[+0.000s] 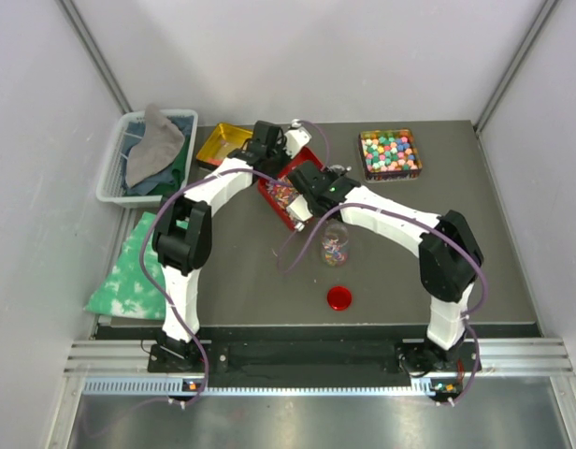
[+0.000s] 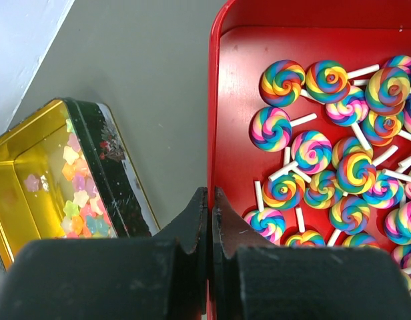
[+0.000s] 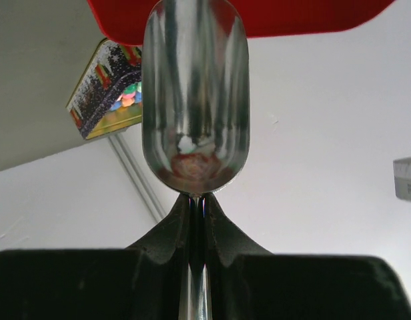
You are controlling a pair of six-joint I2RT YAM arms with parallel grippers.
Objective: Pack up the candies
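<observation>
The red tray (image 1: 277, 213) holds many rainbow lollipops (image 2: 355, 173), on the right of the left wrist view. On its thin rim, my left gripper is shut, one finger either side. My right gripper is shut on the handle of a shiny metal scoop (image 3: 195, 87), whose bowl shows only reflections and looks empty. Part of the red tray (image 3: 299, 15) appears behind the scoop in the right wrist view. A clear jar (image 1: 335, 245) with some candies inside stands in front of the right arm. The arms hide part of the tray from above.
A gold tin (image 2: 29, 160) with star-shaped candies is left of the tray. Another tin (image 1: 391, 154) of colourful candies sits at the back right. A red lid (image 1: 339, 298) lies in front of the jar. A white basket (image 1: 110, 178) and green cloth (image 1: 129, 271) occupy the left.
</observation>
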